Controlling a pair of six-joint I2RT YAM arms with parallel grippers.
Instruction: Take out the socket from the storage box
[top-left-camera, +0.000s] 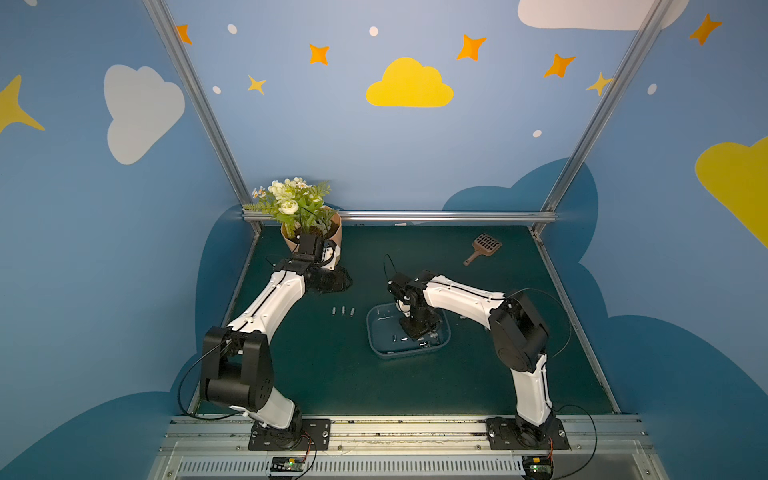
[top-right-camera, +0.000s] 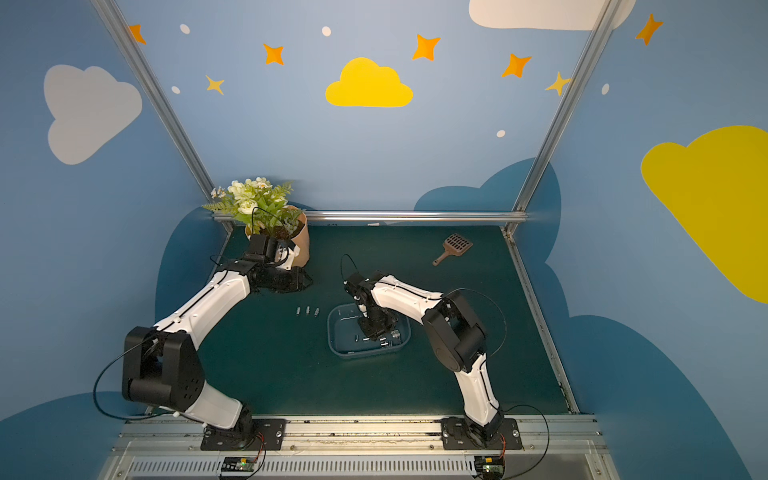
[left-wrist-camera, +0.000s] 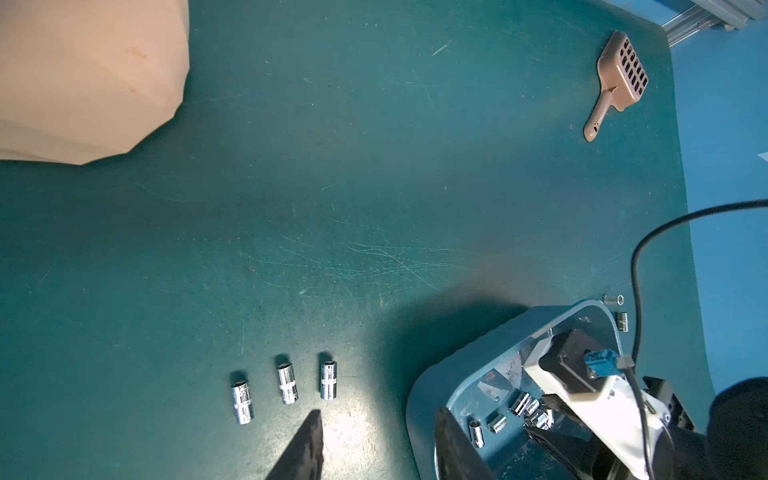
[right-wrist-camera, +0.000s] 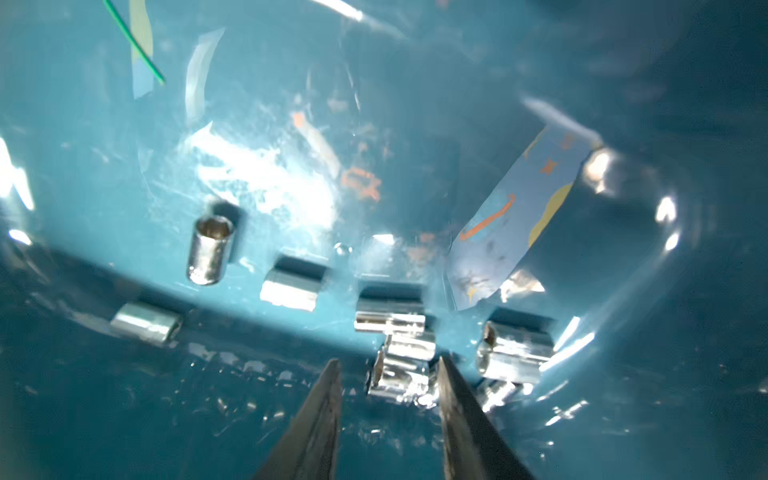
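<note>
The blue storage box (top-left-camera: 376, 346) sits mid-table, with several silver sockets (right-wrist-camera: 209, 254) lying inside. My right gripper is open inside the box, its fingertips at a cluster of sockets; whether they touch cannot be told. My left gripper hangs open over the table left of the box, nothing between its fingers. Three sockets (left-wrist-camera: 286, 382) lie in a row on the table left of the box in the left wrist view.
A flowerpot (top-right-camera: 300, 244) with white flowers stands at the back left, close to the left arm. A brown slotted scoop (top-left-camera: 486, 246) lies at the back right. Small metal pieces (left-wrist-camera: 622, 320) lie right of the box. The back middle is clear.
</note>
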